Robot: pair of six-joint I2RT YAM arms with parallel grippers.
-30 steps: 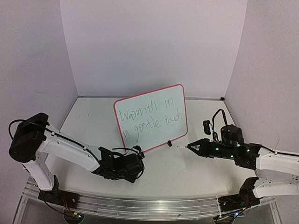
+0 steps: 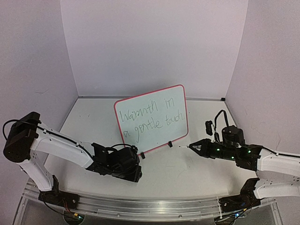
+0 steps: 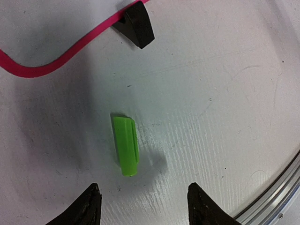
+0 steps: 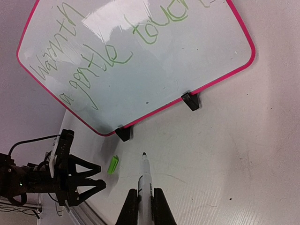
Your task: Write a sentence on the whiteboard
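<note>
The pink-edged whiteboard (image 2: 157, 136) leans at a tilt, with "Warmth in a gentle touch" handwritten on it in green. In the right wrist view, my right gripper is shut on a white marker (image 4: 145, 178), its dark tip bare and pointing toward the board but apart from it. A green cap (image 3: 125, 147) lies loose on the table below the board's lower left corner. My left gripper stands open just short of that cap, its two fingers apart with nothing between them. From the top, the left arm hides the cap.
Two black feet, the left one (image 4: 123, 133) and the right one (image 4: 191, 101), hold the board's lower edge. A metal rail (image 2: 150, 206) runs along the table's front. Between the arms, the table is clear.
The left arm drew back to the left. The right arm with the marker has barely moved.
</note>
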